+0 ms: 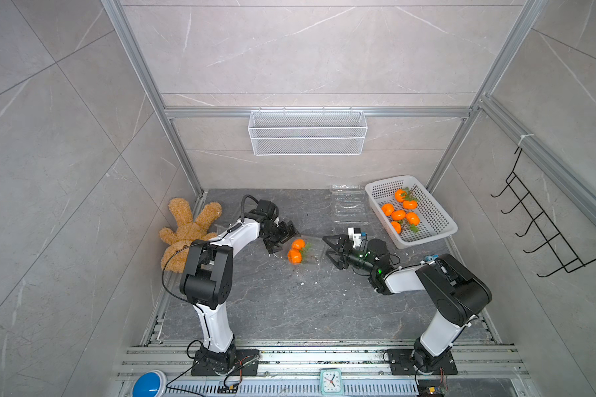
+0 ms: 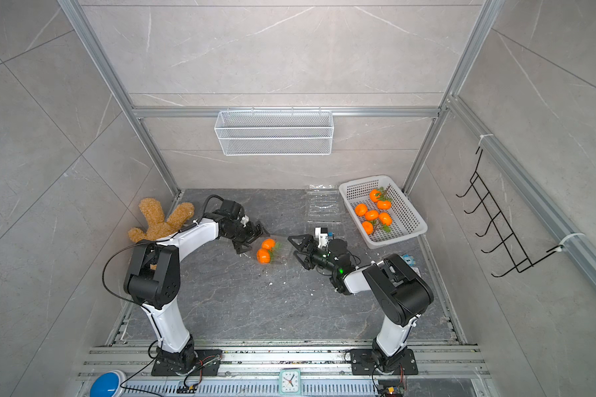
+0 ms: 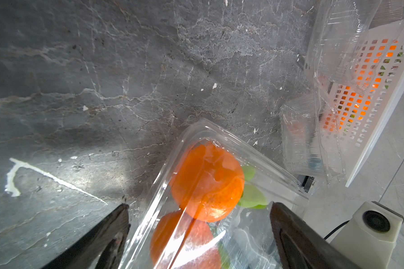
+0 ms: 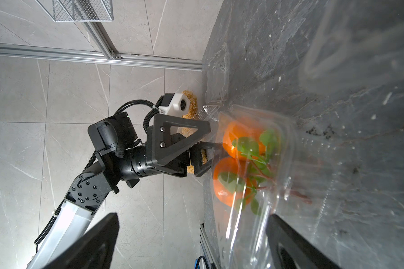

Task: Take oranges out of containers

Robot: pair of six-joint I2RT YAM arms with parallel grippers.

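A clear plastic container (image 1: 314,250) lies between my two grippers on the grey tabletop. Behind its clear plastic are two oranges with green leaves; in the left wrist view one orange (image 3: 207,181) is near the container's corner and the other orange (image 3: 186,244) beside it. At the container's left end my left gripper (image 1: 287,238) is open, its dark fingers (image 3: 296,237) spread wide with the container seen between them. My right gripper (image 1: 331,253) stands open at the right end, fingers (image 4: 291,244) apart; from its wrist view the oranges (image 4: 231,181) show through the plastic.
A white perforated basket (image 1: 437,231) with several oranges stands at the back right. Left of it lies another clear container (image 1: 349,203). The brown plush toy (image 1: 186,231) is at the far left. The front middle of the table is clear.
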